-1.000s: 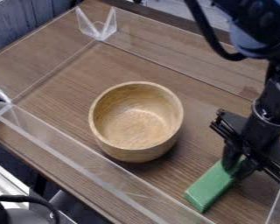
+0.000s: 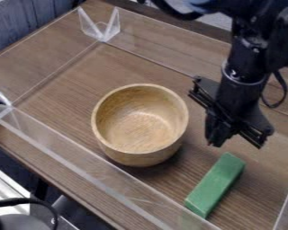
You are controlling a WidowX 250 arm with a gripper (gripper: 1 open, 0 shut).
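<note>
A green rectangular block [image 2: 212, 184] lies on the wooden table at the lower right. The black gripper [image 2: 216, 133] hangs above and behind it, right of a round wooden bowl [image 2: 139, 125], with its fingertips apart from the block. Whether anything sits between the fingers is hard to see; none shows.
A clear plastic piece [image 2: 100, 27] stands at the back left. A transparent edge runs along the table's near left, with dark cables beyond it. The left and back of the table [image 2: 62, 81] are otherwise clear.
The arm has moved up and back to the left, away from the green block, which now shows uncovered.
</note>
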